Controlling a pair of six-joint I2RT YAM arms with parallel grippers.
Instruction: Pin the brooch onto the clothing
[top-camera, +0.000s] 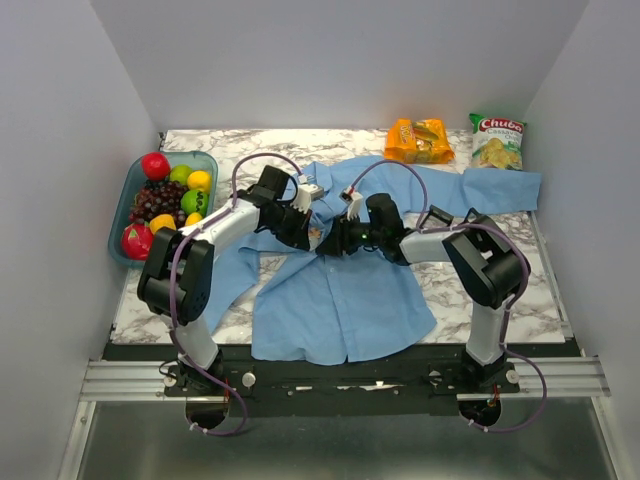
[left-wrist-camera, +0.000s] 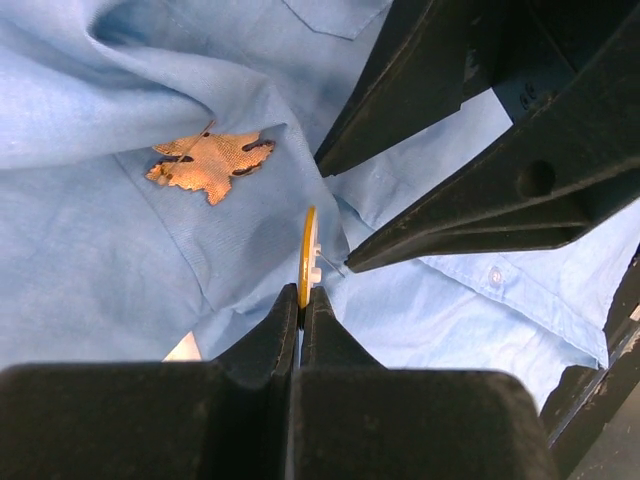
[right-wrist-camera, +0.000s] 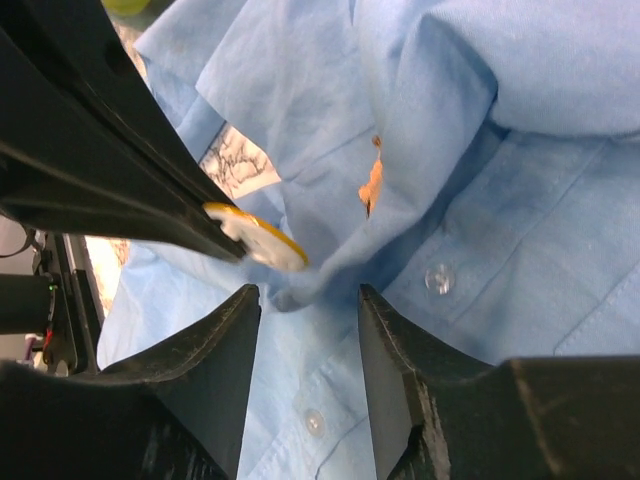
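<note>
Edge-on between my left gripper's tips is a thin round brooch with a yellow rim and white fittings on one face. That gripper is shut on it. In the right wrist view, the same disc's pale face hangs close above a raised fold of the blue shirt. My right gripper stands open over the fold, its fingers apart with only cloth visible beyond them. A gold leaf-shaped brooch lies on the shirt to the left, a thin pin showing at its edge. Whether the disc touches the cloth, I cannot tell.
A fruit basket stands at the left, near my left arm. Orange snack bags and a green-white chip bag lie at the back right. Both grippers are very close together over the shirt's middle.
</note>
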